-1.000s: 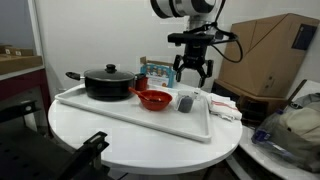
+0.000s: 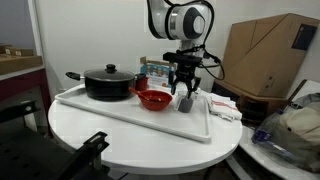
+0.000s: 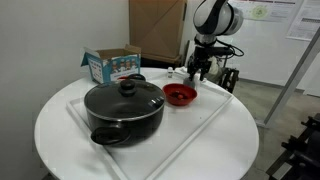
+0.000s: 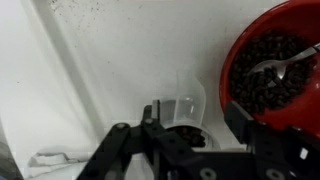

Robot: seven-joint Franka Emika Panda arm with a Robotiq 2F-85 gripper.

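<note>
A small clear cup (image 4: 190,103) with dark contents stands on the white tray; from the side the cup (image 2: 186,104) looks grey. My gripper points down over it, its fingers spread to either side with gaps showing between them and the cup. In the first exterior view the gripper (image 2: 185,90) is at the height of the cup's upper part. Close beside the cup is a red bowl (image 2: 156,100), holding dark beans and a metal spoon (image 4: 283,63). The far exterior view shows the gripper only small.
A black lidded pot (image 3: 125,108) stands on the tray (image 3: 195,140) beyond the bowl, with a small box (image 3: 112,65) behind it. White cloth (image 2: 228,110) lies at the table's right edge. The tray's front part is clear.
The gripper has come down and a little to the left, from well above the cup to close around its top. Cup, bowl and pot have stayed in place.
</note>
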